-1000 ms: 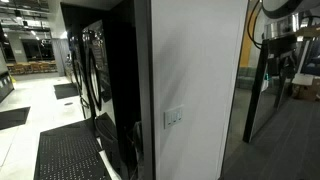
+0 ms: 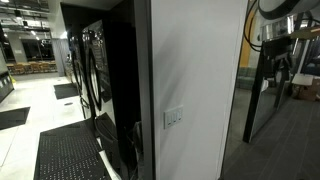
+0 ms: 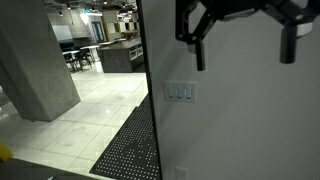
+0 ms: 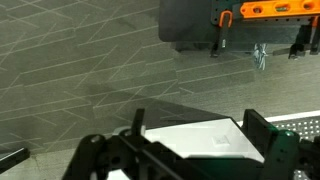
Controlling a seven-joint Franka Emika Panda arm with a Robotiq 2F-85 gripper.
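Observation:
My gripper (image 3: 243, 52) hangs at the top of exterior view 2, open, its two dark fingers (image 3: 199, 54) wide apart in front of a white wall panel (image 3: 235, 120). That panel carries a row of light switches (image 3: 181, 92), lower and to the left of the fingers in this view. Exterior view 1 shows the same kind of switch plate (image 2: 173, 117), with the arm (image 2: 285, 38) at the upper right. Looking down in the wrist view, the gripper has nothing visible between its fingertips; a white surface (image 4: 195, 137) lies beyond them.
Grey flooring (image 4: 90, 85) fills much of the wrist view, with a dark base bearing an orange bracket (image 4: 275, 9) at upper right. Black appliances (image 2: 112, 85) and a perforated mat (image 2: 70, 150) stand left of the panel. A concrete pillar (image 3: 38, 60) rises farther off.
The arm at the upper right of exterior view 1 has shifted slightly and its joints are angled differently. The panel, switches and surroundings look unchanged.

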